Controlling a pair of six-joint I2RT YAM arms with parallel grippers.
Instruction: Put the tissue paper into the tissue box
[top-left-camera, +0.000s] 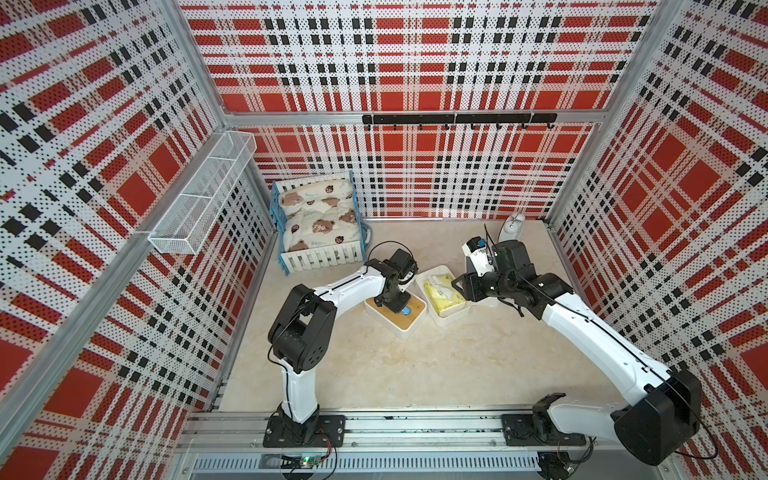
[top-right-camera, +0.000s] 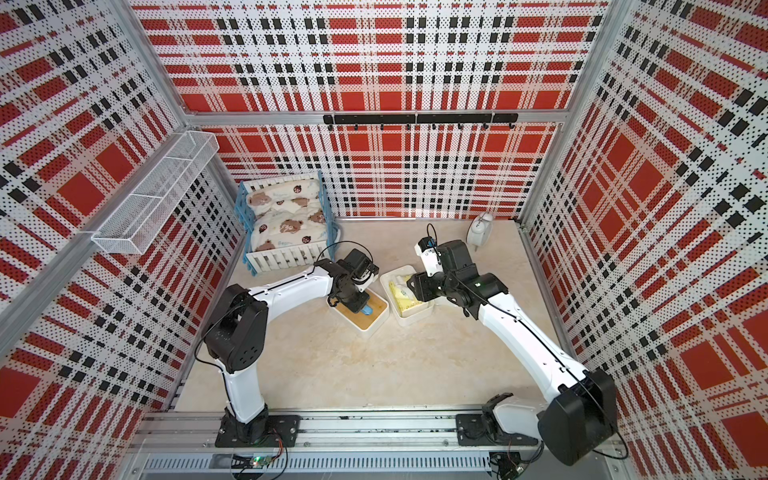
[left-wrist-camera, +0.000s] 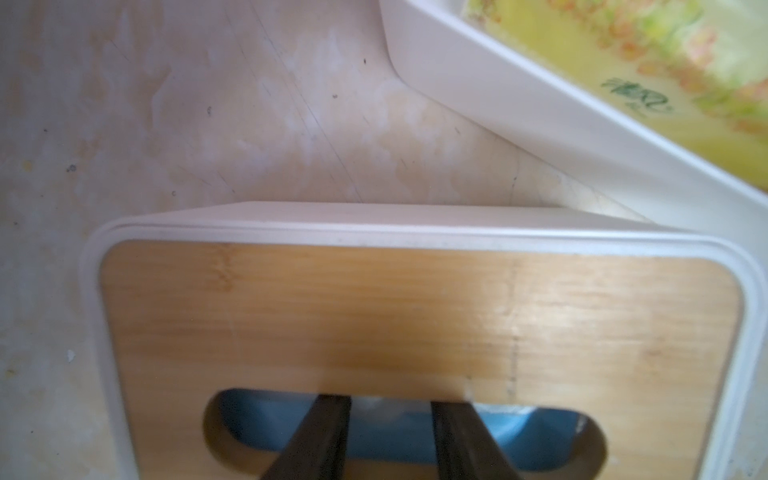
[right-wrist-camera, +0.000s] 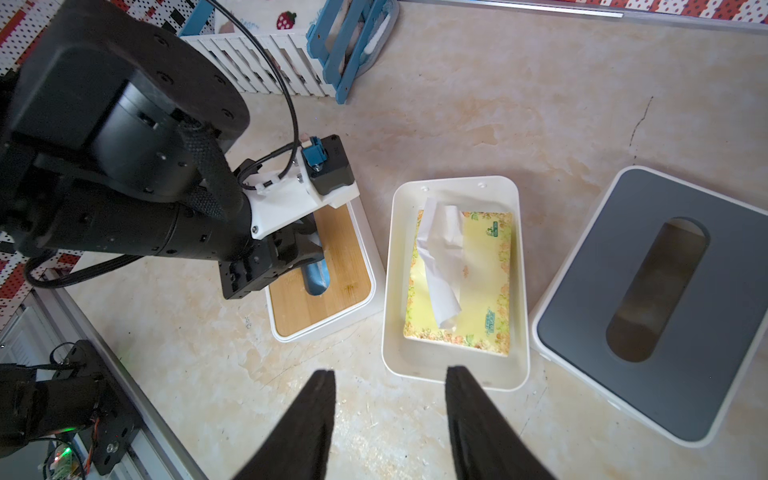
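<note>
A tissue box (left-wrist-camera: 416, 312) with a bamboo lid and oval slot sits under my left gripper, whose fingers stand part open at the slot, with blue inside beneath. Beside it a white tray (right-wrist-camera: 456, 372) holds the yellow tissue paper pack (right-wrist-camera: 480, 280) with a white sheet on top. My right gripper hangs above the table near the tray, fingers apart, nothing visible between them.
A grey-lidded box (right-wrist-camera: 584, 296) lies right of the tray. A slatted crib (top-left-camera: 320, 256) stands at the back left, a white object (top-right-camera: 478, 232) at the back right. The front of the table is clear.
</note>
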